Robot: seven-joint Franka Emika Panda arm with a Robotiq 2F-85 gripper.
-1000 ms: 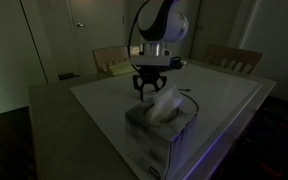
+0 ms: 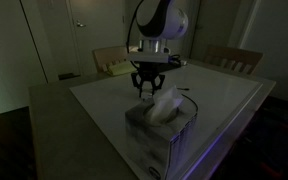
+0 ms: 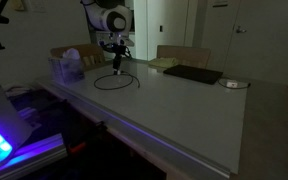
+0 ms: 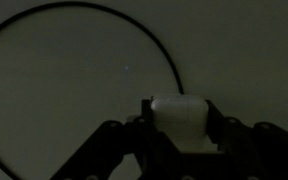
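A small white object (image 4: 181, 118) stands between the dark fingers of my gripper in the wrist view. The fingers flank it closely on both sides, but whether they press on it I cannot tell. In exterior view 2 my gripper (image 3: 119, 50) points down at the far end of the white table (image 3: 169, 120), around the small white object. A thin black cable (image 4: 159, 42) curves in a wide loop on the table, its near end reaching the white object.
A box with white tissue or paper (image 2: 166, 106) stands at the table's near edge in exterior view 1. A dark flat slab (image 3: 193, 74) and a yellowish cloth (image 3: 164, 62) lie toward the back. Much of the white tabletop is bare.
The arm and gripper have shifted only very slightly over the same spot in exterior view 1. The box and table look unchanged.
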